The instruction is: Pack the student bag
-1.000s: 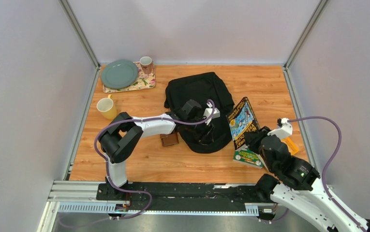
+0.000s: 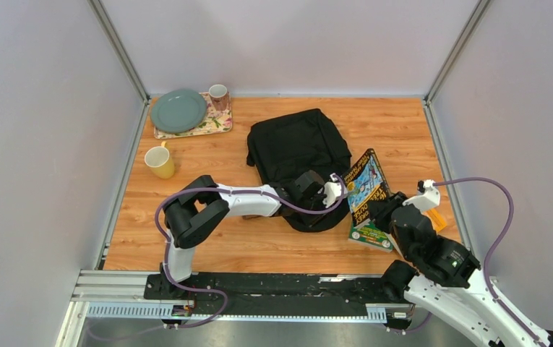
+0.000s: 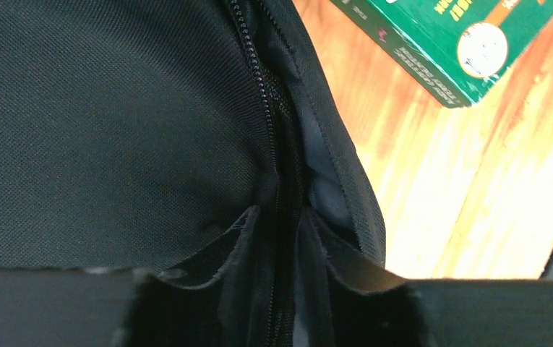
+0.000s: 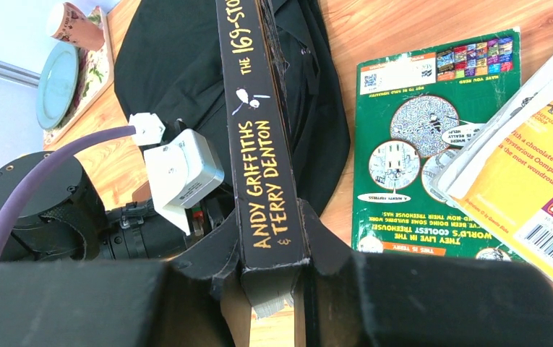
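A black bag (image 2: 291,134) lies in the middle of the table. My left gripper is down at the bag's zipped edge (image 3: 266,116), its fingers close together around the zipper fabric; whether they grip it is unclear. My right gripper is shut on a dark-covered book (image 4: 259,159), held raised to the bag's right. A green book (image 4: 410,217) and a yellow book (image 4: 526,181) lie beneath and beside it on the right side of the table.
A floral tray (image 2: 208,124) with a plate (image 2: 178,108) and a cup (image 2: 218,94) sits at the back left. A yellow mug (image 2: 159,160) stands at the left. A brown item is mostly hidden under the left arm. Wood is clear at the back right.
My left gripper has moved right and toward the front along the bag, now covering more of the brown item. The right arm and its book have barely moved.
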